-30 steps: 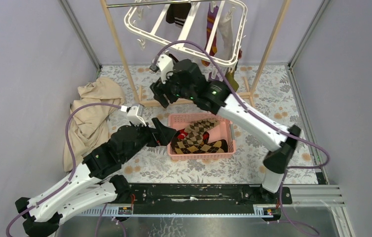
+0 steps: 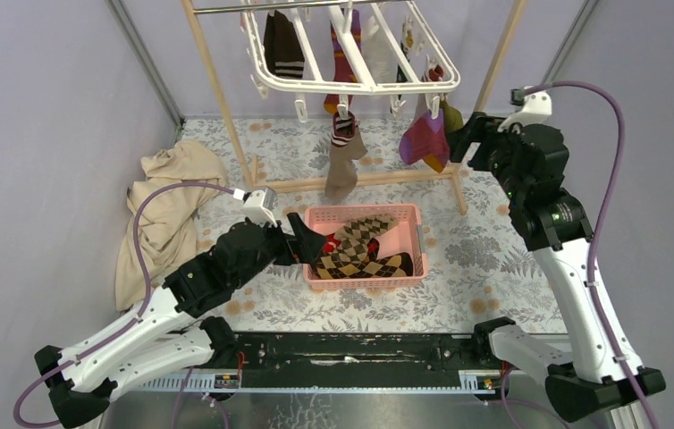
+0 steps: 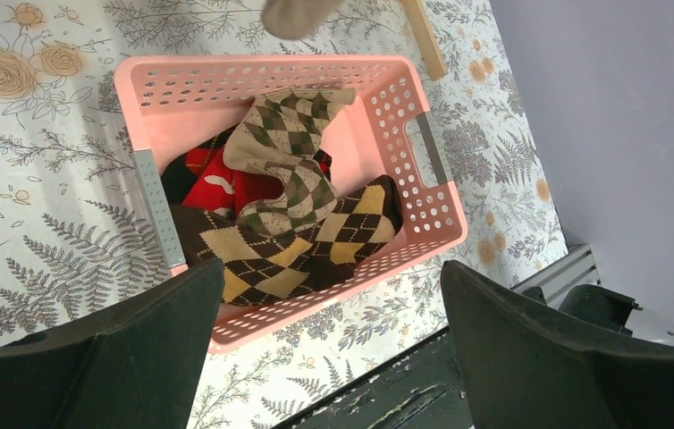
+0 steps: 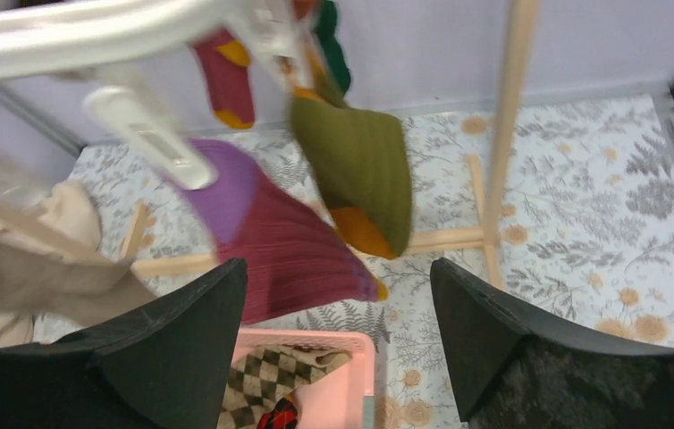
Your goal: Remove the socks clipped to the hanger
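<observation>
The white clip hanger (image 2: 365, 88) hangs at the top with several socks on it. A beige sock with a striped cuff (image 2: 342, 161) and a purple-maroon sock (image 2: 423, 141) dangle from its front edge; an olive sock (image 4: 356, 170) hangs right beside the latter. My right gripper (image 2: 460, 147) is open, to the right of these. In the right wrist view the purple sock (image 4: 289, 241) and olive sock lie beyond its fingers, apparently not held. My left gripper (image 2: 307, 241) stands open at the basket's left edge, empty. The pink basket (image 2: 362, 283) holds argyle socks (image 3: 280, 241).
A wooden stand (image 2: 378, 179) carries the hanger, its posts rising on both sides. A crumpled beige cloth (image 2: 168, 206) lies on the left. Patterned floor is clear to the right of the basket.
My right arm has swung rightward from the middle to the hanger's right side. The hanger has turned and swayed, its socks shifting with it. The left arm has barely moved.
</observation>
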